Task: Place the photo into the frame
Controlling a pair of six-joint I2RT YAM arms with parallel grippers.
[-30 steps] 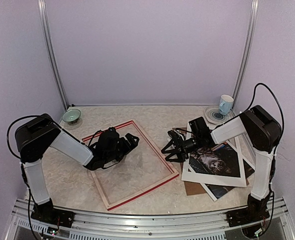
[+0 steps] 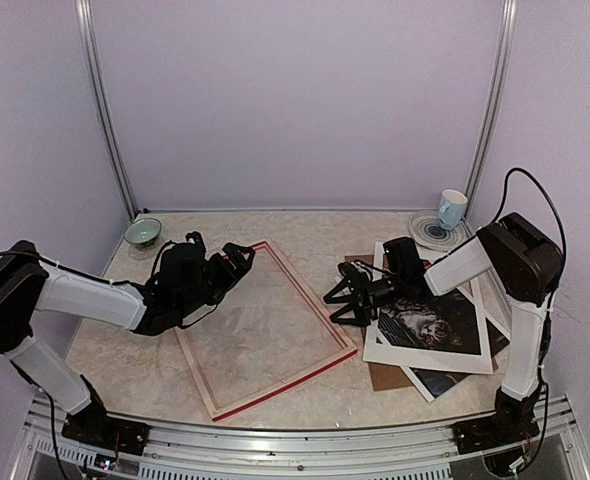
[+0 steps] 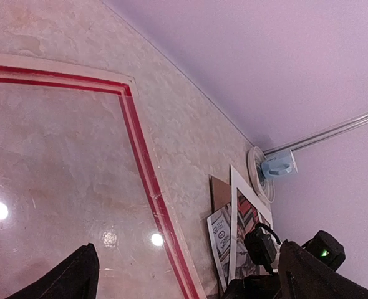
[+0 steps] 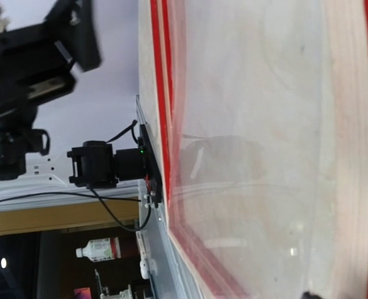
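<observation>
The frame (image 2: 297, 382), pale with red edging and a clear pane, lies empty and turned at an angle in the middle of the table. My left gripper (image 2: 233, 263) hangs over its back left part. In the left wrist view its fingers (image 3: 68, 274) stand wide apart with pane, red edging, table and prints showing between. The photo (image 2: 430, 325), a dark animal picture with a white border, lies flat on the pile at the right. Over the gap between frame and pile, my right gripper (image 2: 337, 303) is open, nothing visible between its fingers. The right arm hides the photo's upper part.
Beneath the photo, a second print (image 2: 437, 383) and a brown board (image 2: 385, 376) stick out. Behind them a pale blue mug (image 2: 453, 208) stands on a round plate (image 2: 425, 232). A green bowl (image 2: 143, 232) sits back left. Bare table lies behind the frame.
My left gripper has moved left and a little back over the frame, its arm swinging outward. The right arm has barely moved; frame and photos stay put.
</observation>
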